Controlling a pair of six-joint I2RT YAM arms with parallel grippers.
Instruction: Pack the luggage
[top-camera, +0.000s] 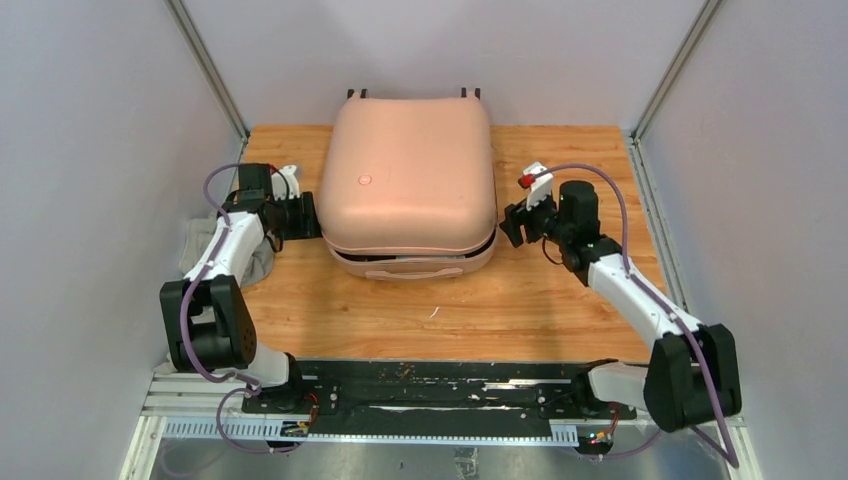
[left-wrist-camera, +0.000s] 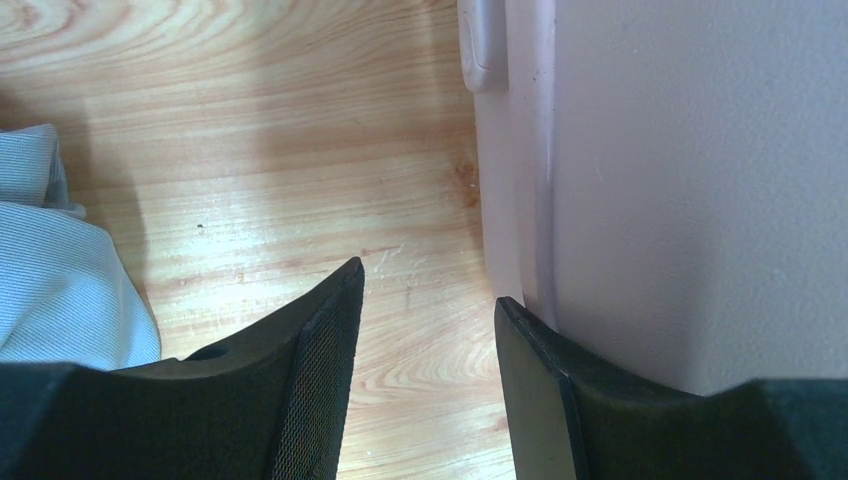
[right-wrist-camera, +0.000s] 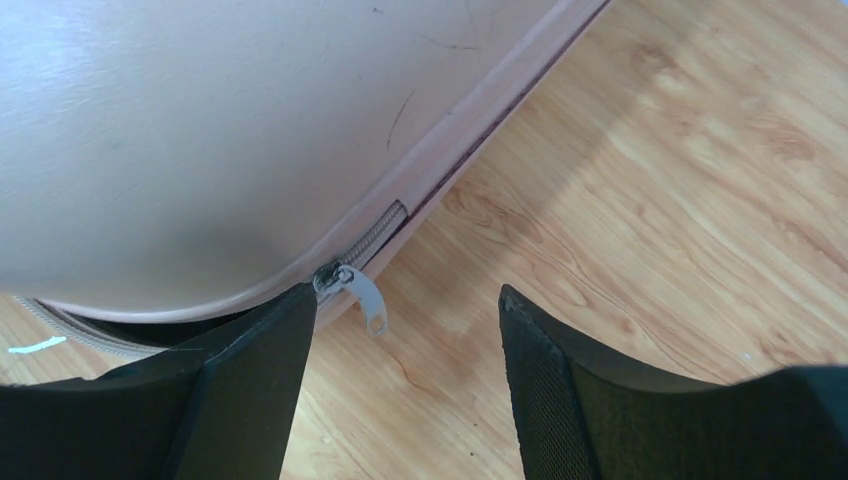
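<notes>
The pink suitcase (top-camera: 408, 175) lies with its lid down, a dark gap showing along its front edge. My left gripper is beside the suitcase's left side (left-wrist-camera: 690, 180), fingers apart, with bare wood between the fingers. My right gripper stands open at the front right of the suitcase; a zipper pull (right-wrist-camera: 362, 294) hangs near its left finger, the zip partly open toward the front corner.
A grey cloth (left-wrist-camera: 60, 290) lies on the table left of the suitcase, under the left arm. Bare table (top-camera: 430, 325) is clear in front and to the right. Walls stand at the back and sides.
</notes>
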